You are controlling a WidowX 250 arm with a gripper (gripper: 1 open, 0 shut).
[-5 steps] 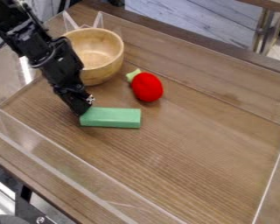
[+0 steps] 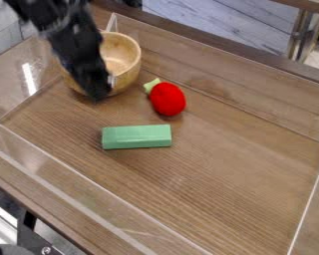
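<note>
My gripper (image 2: 93, 82) is raised in the upper left, blurred by motion, in front of a tan bowl (image 2: 120, 50); whether its fingers are open or shut is unclear. A green block (image 2: 136, 135) lies flat on the wooden table below and right of the gripper, apart from it. A red rounded object with a light green tip (image 2: 166, 98) rests right of the bowl.
The wooden table (image 2: 229, 179) is clear on the right and toward the front. A shelf-like wooden edge shows at the top right, and the table's edge runs along the lower left.
My gripper has moved up from beside the green block toward the bowl. The green block sits slightly to the right of where it was.
</note>
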